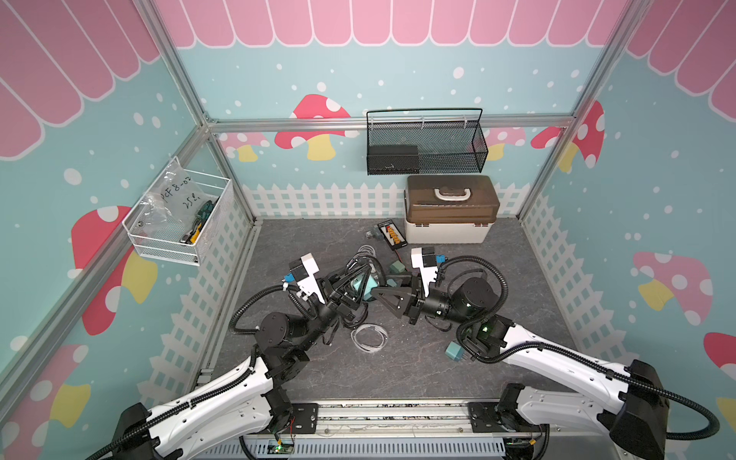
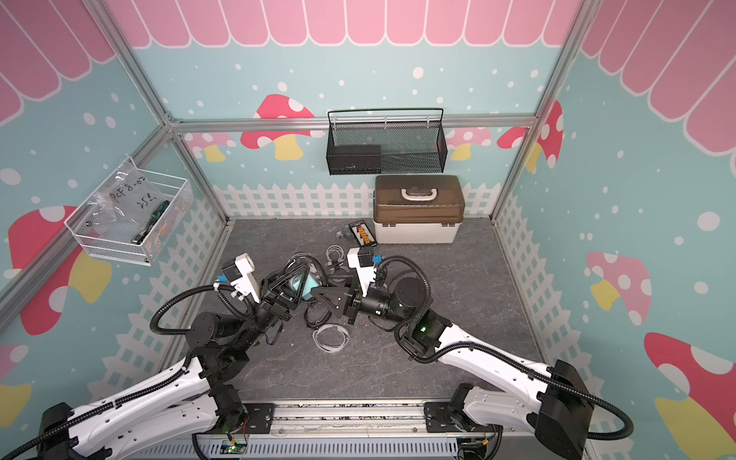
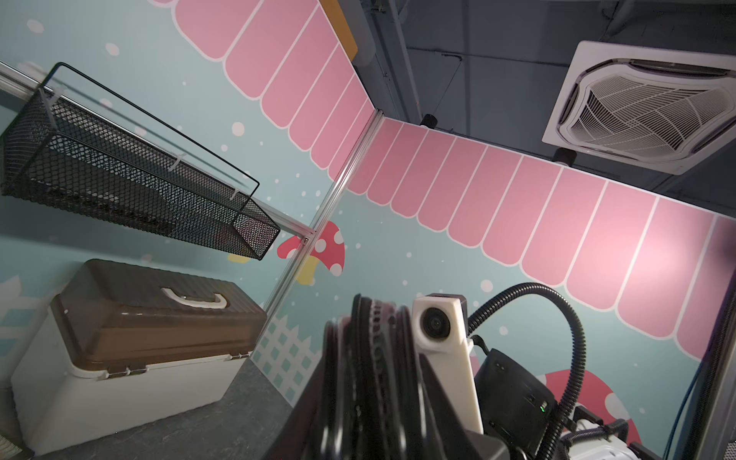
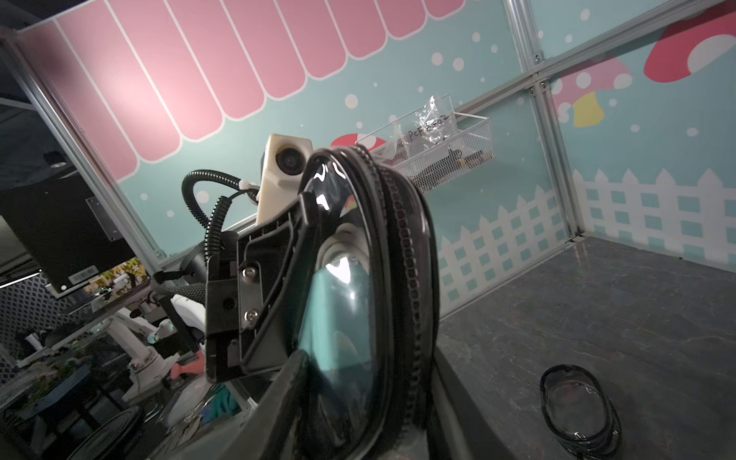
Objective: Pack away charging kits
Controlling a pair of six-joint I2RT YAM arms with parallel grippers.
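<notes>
A zipped black pouch with a clear window (image 4: 345, 306), a teal item inside, is held upright between the grippers above the table's middle. My left gripper (image 1: 354, 283) is shut on it. My right gripper (image 1: 387, 295) reaches the pouch from the right, its fingers on either side; whether they press on it is not clear. Coiled white cable (image 2: 331, 337) and black cable (image 4: 575, 406) lie on the table. A small board with yellow connectors (image 1: 391, 234) lies near the back.
A brown-lidded case (image 1: 450, 207) stands at the back right, beneath a black mesh basket (image 1: 452, 145). A white wire basket (image 1: 168, 245) hangs on the left wall. A teal block (image 1: 454, 350) lies front right. The table's sides are fairly clear.
</notes>
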